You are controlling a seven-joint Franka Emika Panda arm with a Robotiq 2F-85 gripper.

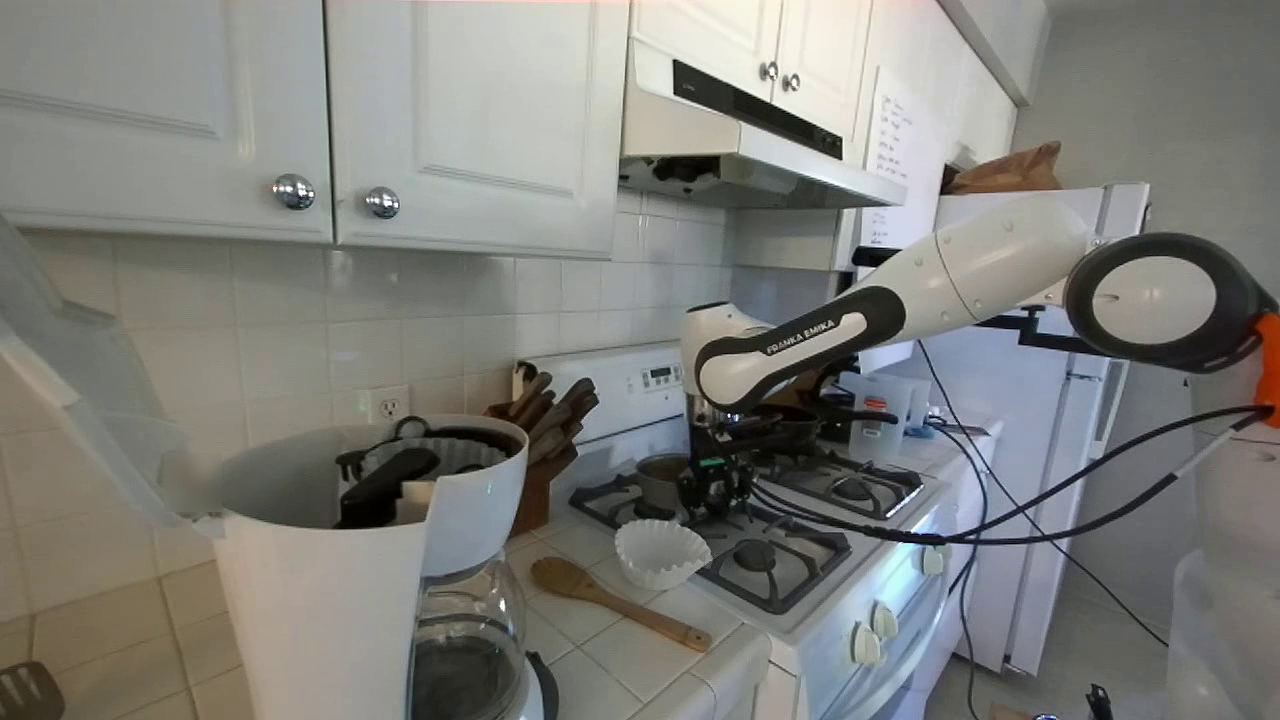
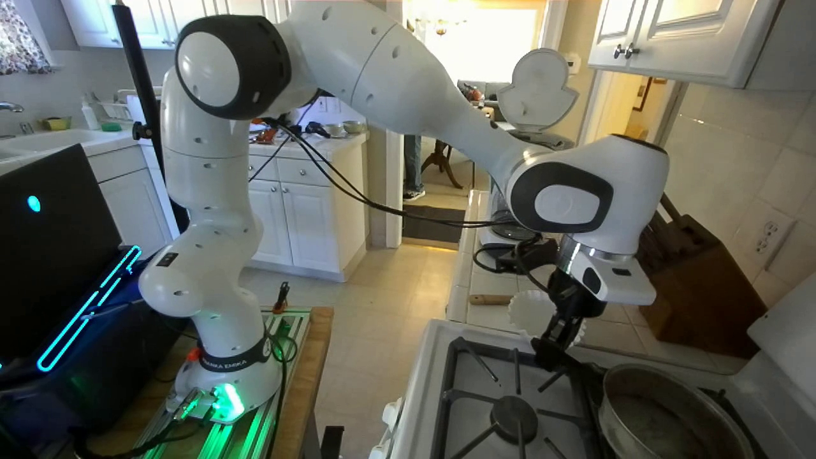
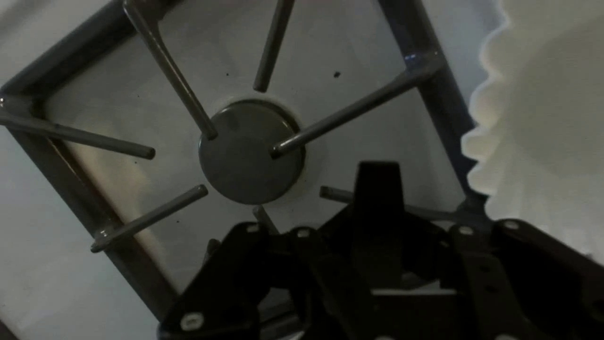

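Note:
A grey metal pot (image 2: 673,417) sits at the stove's wall side, upright, its dark handle pointing toward the front burner. At that handle my gripper (image 2: 552,352) points downward, shut on it. In exterior view 1 the gripper (image 1: 710,504) covers part of the pot (image 1: 661,482). The wrist view shows the dark fingers (image 3: 378,192) close together above the grate; the pot's body is out of that view, and the grip itself is hard to make out in the dark.
A white paper filter (image 1: 661,552) and a wooden spoon (image 1: 618,602) lie on the counter beside the stove. The front burner (image 2: 514,417) is bare. A knife block (image 2: 700,283) and an open-lidded coffee maker (image 1: 324,576) stand nearby. A dark pan (image 1: 786,426) is farther back.

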